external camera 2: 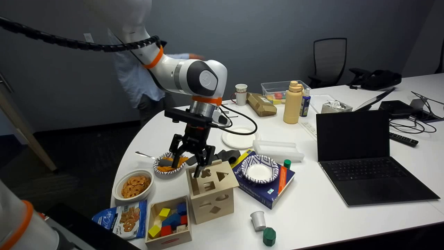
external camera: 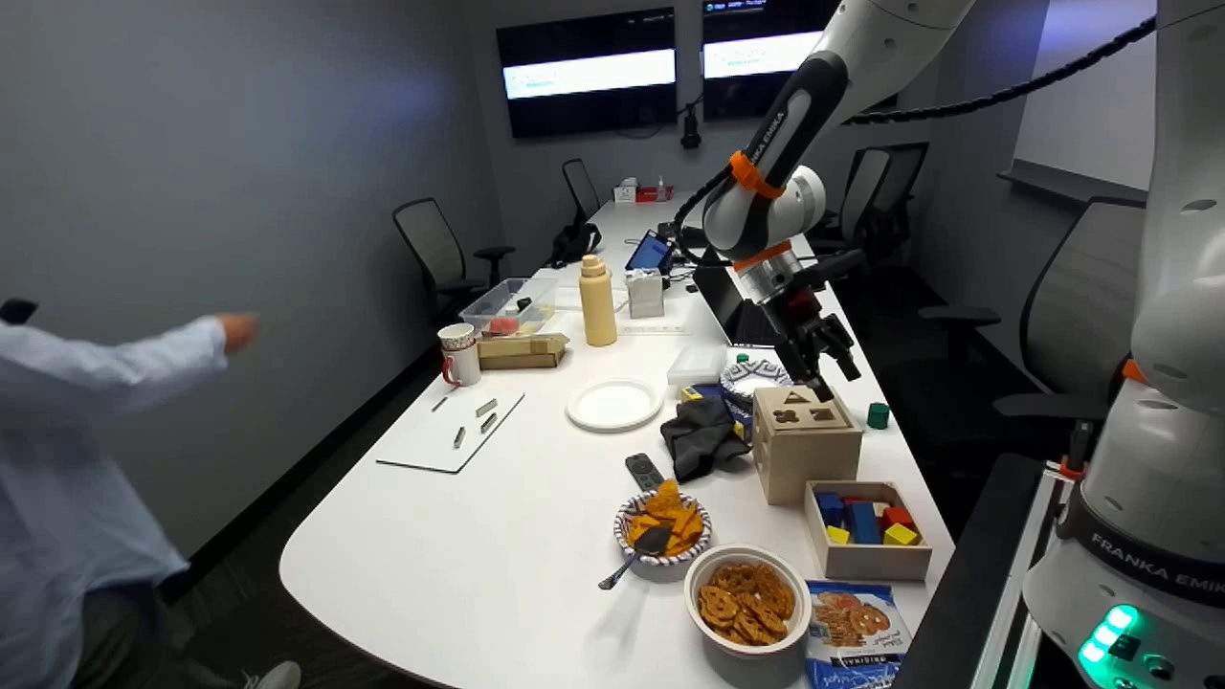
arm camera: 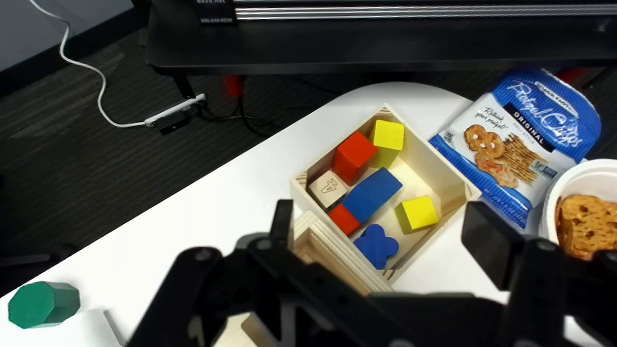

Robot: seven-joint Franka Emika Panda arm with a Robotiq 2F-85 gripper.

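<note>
Above the wooden shape-sorter box (external camera 2: 213, 196) hangs my gripper (external camera 2: 186, 166), its fingers wide apart and nothing between them. The sorter's top has several cut-out shapes, and its side shows more holes. Close beside it stands an open wooden tray (arm camera: 445, 173). Inside the tray lie a blue flower-shaped block (arm camera: 377, 246), a long blue block (arm camera: 371, 194), a red block (arm camera: 354, 157), a yellow block (arm camera: 417, 214) and a few others. Below the fingers in the wrist view, part of the sorter is hidden by the gripper.
A pretzel bag (external camera: 856, 633), a bowl of pretzels (external camera: 746, 601) and a bowl of chips (external camera: 663, 526) crowd the tray's side. A book with a patterned bowl (external camera 2: 260, 168), a small cup (external camera 2: 258, 221) and a green block (external camera 2: 269, 236) surround the sorter. The left tabletop is mostly clear.
</note>
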